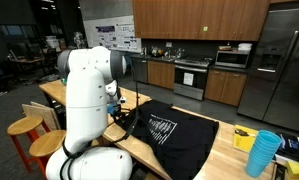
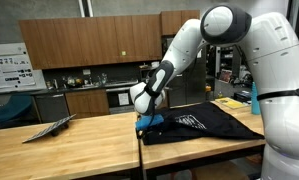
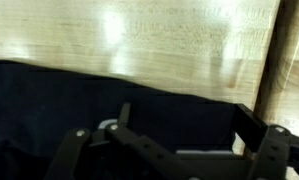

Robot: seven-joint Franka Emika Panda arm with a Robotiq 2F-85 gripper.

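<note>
A black cloth (image 1: 179,143) with white print lies spread on the wooden table, seen in both exterior views. Close over its edge is my gripper, pointing down. It stands open, one finger (image 3: 101,137) at the left and the other at the right, with dark cloth (image 3: 79,95) below and between them. Whether the fingertips touch the cloth I cannot tell. In exterior view 2 the gripper (image 2: 144,133) is low beside the cloth's near-left corner (image 2: 164,136); the arm's white links rise above it.
Blue cups (image 1: 261,153) stand on the table's right side, with a yellow item (image 1: 245,137) behind them. Bare wood (image 2: 64,145) spreads left of the gripper in exterior view 2. Round stools (image 1: 27,125) stand off the table's left side.
</note>
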